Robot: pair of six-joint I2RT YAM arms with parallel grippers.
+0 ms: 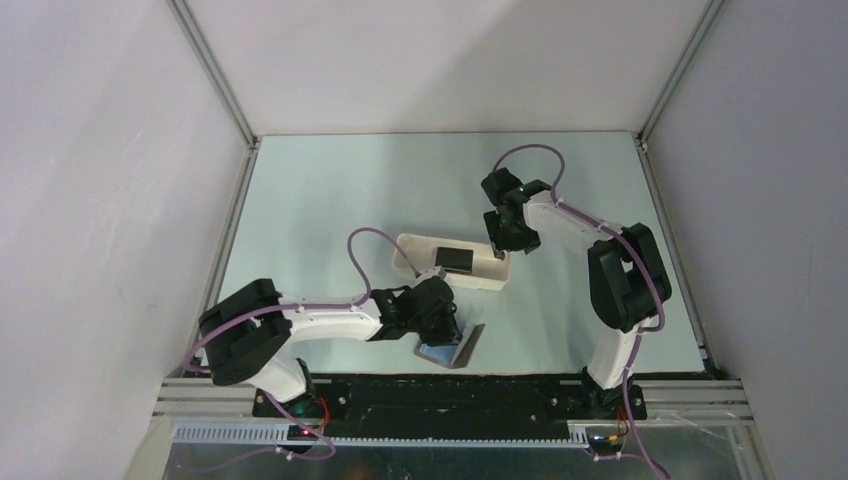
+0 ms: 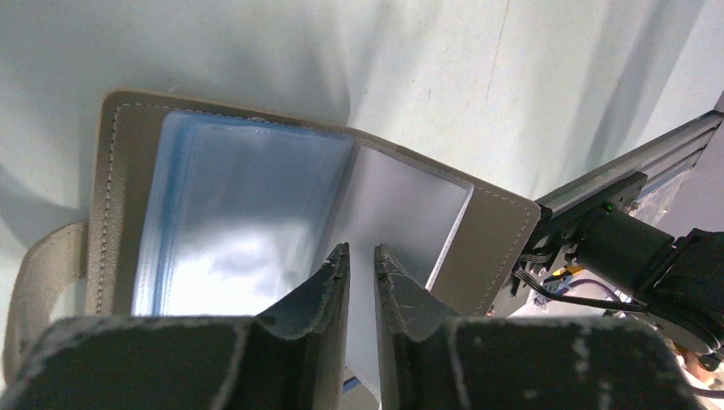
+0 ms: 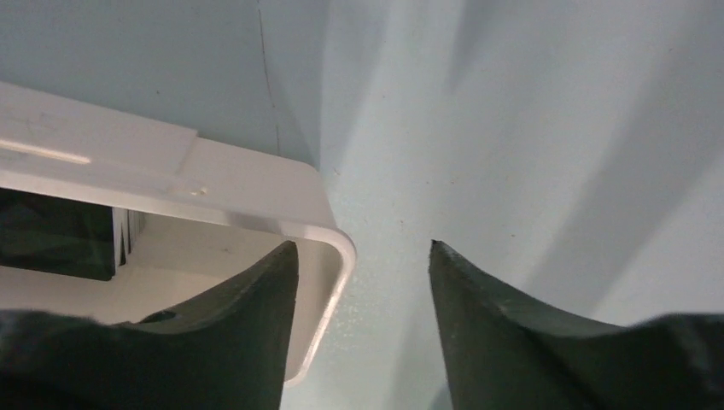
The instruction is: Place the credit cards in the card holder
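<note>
The card holder [image 2: 504, 226], grey-brown with clear bluish sleeves [image 2: 248, 196], lies unfolded at the table's front edge. My left gripper is over it, part open, with a pale upright sleeve page [image 2: 401, 201] showing beyond and in the gap between its fingers; it does not look clamped. A cream box [image 1: 430, 242] lies mid-table, holding a stack of dark-topped cards [image 1: 454, 260]. At the box's right end is my right gripper, part open, the box's rounded end corner [image 3: 340, 243] appearing between its fingers. Contact with the box cannot be told.
The back and left of the table [image 1: 330, 190] are clear. Free surface also lies to the right of the holder. The left forearm [image 1: 340, 320] reaches in low, between the box and the front edge.
</note>
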